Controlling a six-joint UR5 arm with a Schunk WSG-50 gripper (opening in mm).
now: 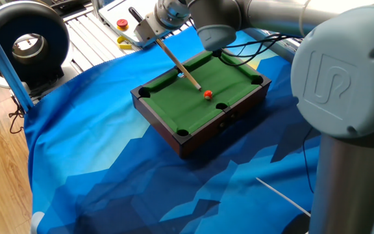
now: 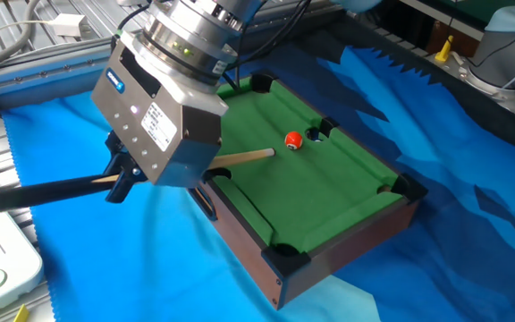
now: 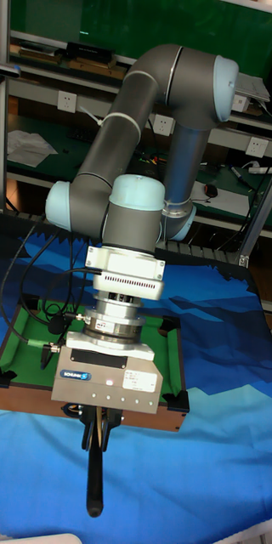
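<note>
My gripper (image 2: 120, 177) is shut on a cue stick, whose black butt (image 2: 47, 193) sticks out behind the fingers. The cue's pale shaft (image 1: 174, 58) slants down over the side rail of a small pool table (image 1: 164, 130). On the green cloth lies a red ball (image 2: 293, 139), close to a middle pocket (image 2: 314, 134). In exterior view 2, a small gap shows between the cue tip (image 2: 271, 153) and the ball. Exterior view 3 shows the gripper's fingers around the cue, but the ball and the tip are hidden there behind the arm.
A blue patterned cloth (image 1: 96, 156) spreads around the table, mostly clear. Black cables (image 1: 255, 49) hang from the arm above the far rail. A thin white cable-tie end sticks out over the cloth from the arm's column. A red button (image 1: 122, 23) sits behind.
</note>
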